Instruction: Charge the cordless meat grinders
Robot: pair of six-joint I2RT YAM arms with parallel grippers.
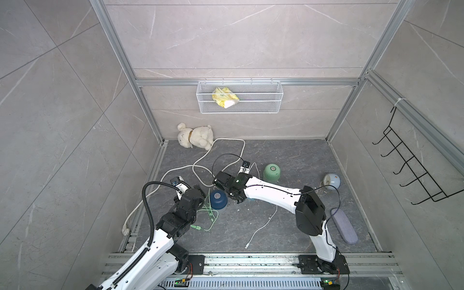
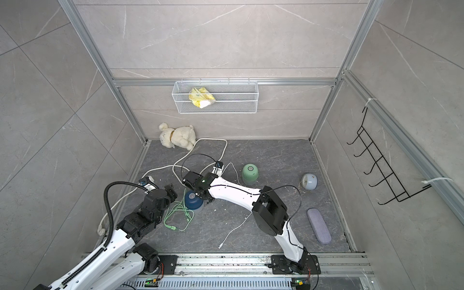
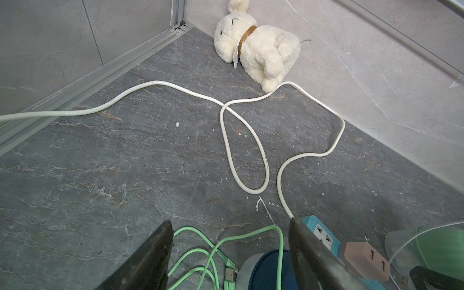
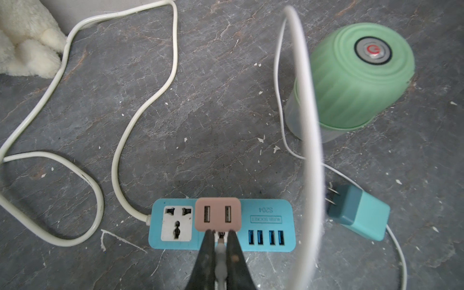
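Observation:
My right gripper is shut on a cable plug, above the blue power strip with its pink adapter; the white cable arcs up from it, blurred. A green grinder stands behind, a teal charger lies right of the strip. My left gripper is part open over green cables and beside the blue grinder, nothing visibly held.
A white plush toy lies at the back left. A grey grinder and lilac case are at the right. A wire basket hangs behind.

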